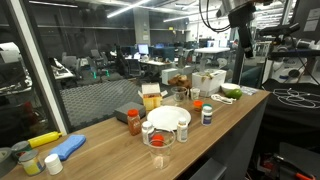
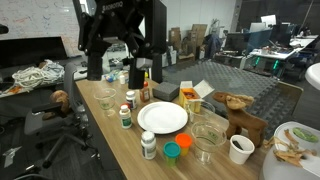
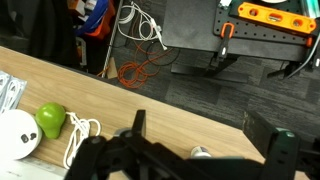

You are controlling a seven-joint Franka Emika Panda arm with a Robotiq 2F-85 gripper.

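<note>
My gripper stands open, its two dark fingers wide apart and nothing between them. In exterior view 1 the gripper point(image 1: 243, 42) hangs high above the right end of the wooden counter, clear of everything on it. Looking down past the fingers, the wrist view shows bare counter point(image 3: 100, 115) and a white lid point(image 3: 200, 152) near the lower edge. A white plate point(image 2: 163, 119) lies mid-counter, with a white-capped bottle point(image 2: 148, 145) in front of it. Teal point(image 2: 172, 151) and orange point(image 2: 183, 141) small items sit beside a clear glass container point(image 2: 208, 138).
A red-lidded jar point(image 1: 134, 122), an empty-looking glass bowl point(image 1: 160, 152) and a cardboard box point(image 1: 151, 96) share the counter. Farther left lie a blue cloth point(image 1: 66, 147) and a yellow tube point(image 1: 44, 139). A green fruit-like object point(image 3: 50, 119) lies at the counter's other end.
</note>
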